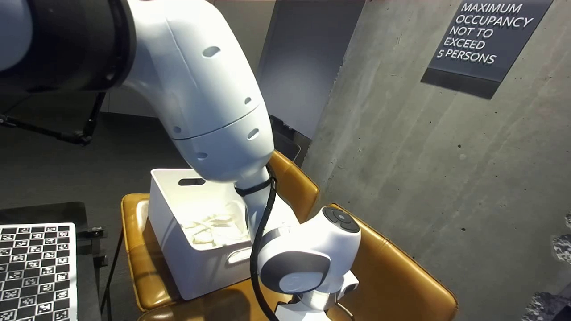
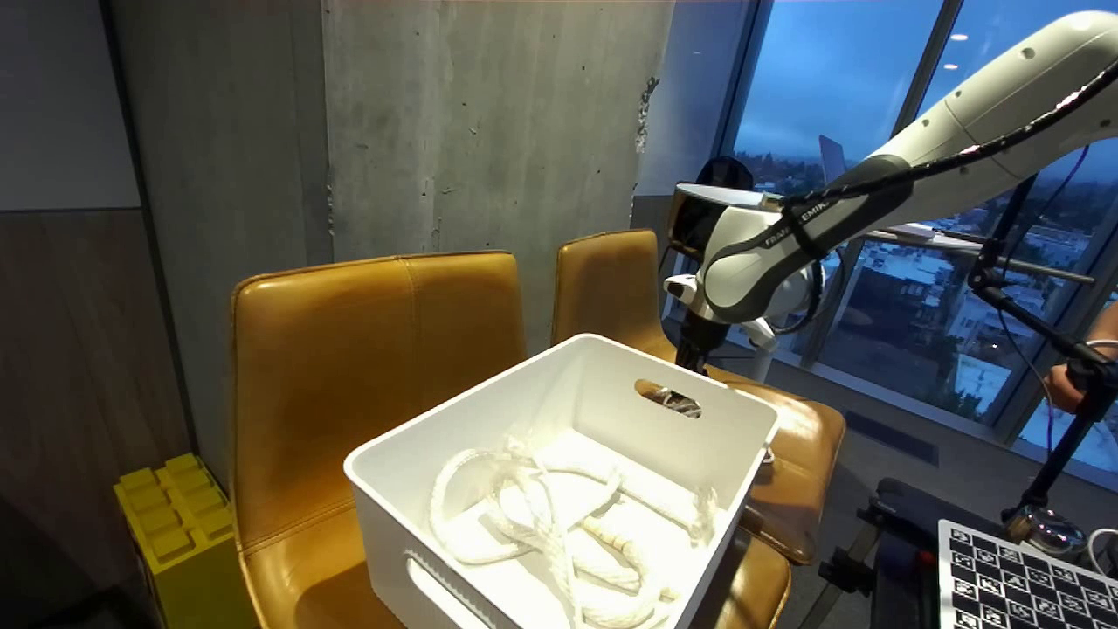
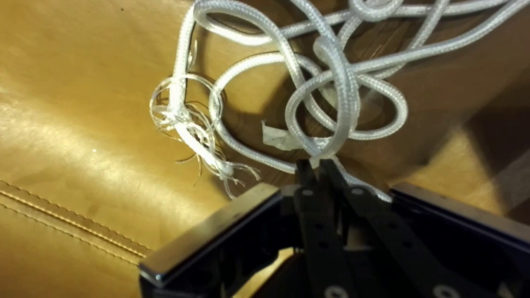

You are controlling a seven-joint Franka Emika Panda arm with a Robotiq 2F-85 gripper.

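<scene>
A white braided rope (image 3: 343, 94) lies in tangled loops on the tan leather seat (image 3: 99, 144) in the wrist view, with one frayed end (image 3: 181, 119) to the left. My gripper points down at the near side of the tangle. Only a narrow gap separates its fingertips, and a white bit of the rope shows at that gap; whether they grip it I cannot tell. In exterior view 2 the gripper (image 2: 693, 346) is down behind the white bin (image 2: 472, 404), its tips hidden by the bin wall.
More white rope (image 2: 545, 524) lies inside the bin, which stands on the neighbouring chair. Tan chair backs (image 2: 388, 325) rise behind, near a concrete wall (image 2: 493, 157). A checkered board (image 1: 37, 273) is off to the left in exterior view 1.
</scene>
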